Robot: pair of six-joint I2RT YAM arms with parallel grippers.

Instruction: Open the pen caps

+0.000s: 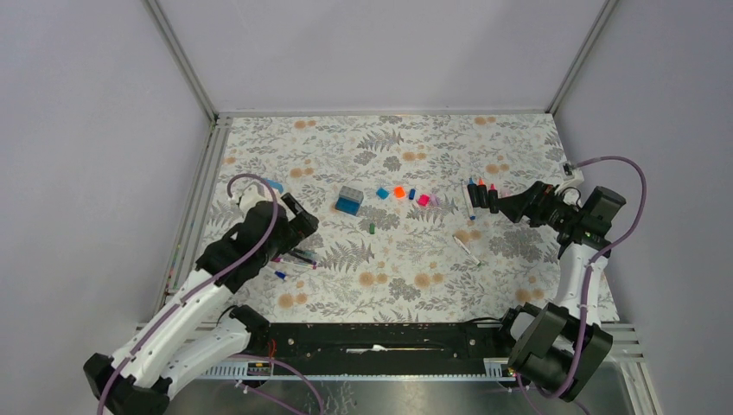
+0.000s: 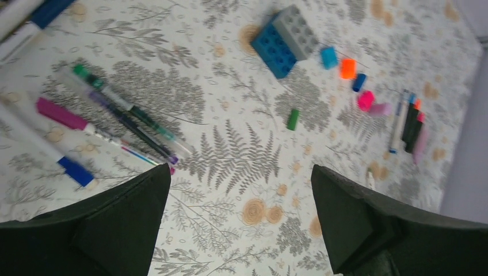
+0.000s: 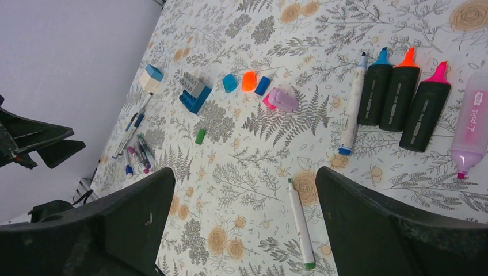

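Observation:
My left gripper stands open above the table's left side, nothing between its fingers. In its wrist view lie a pink-capped pen (image 2: 60,115), a green pen (image 2: 152,125), a dark purple pen (image 2: 129,122) and a blue-ended white pen (image 2: 75,172). Also open and empty, my right gripper is over the right side. Beyond it three black highlighters show bare tips: blue (image 3: 374,95), orange (image 3: 400,95) and pink (image 3: 426,115). Left of these is an uncapped white marker (image 3: 351,109); a pink highlighter (image 3: 473,118) lies tip down-frame. A slim white pen (image 3: 300,224) shows a bare green tip.
Loose caps lie mid-table: light blue (image 3: 230,83), orange (image 3: 249,81), dark blue (image 3: 262,86), lavender (image 3: 284,101) and green (image 3: 200,136). A grey-and-blue block (image 1: 349,200) stands left of them. The front middle of the table is clear.

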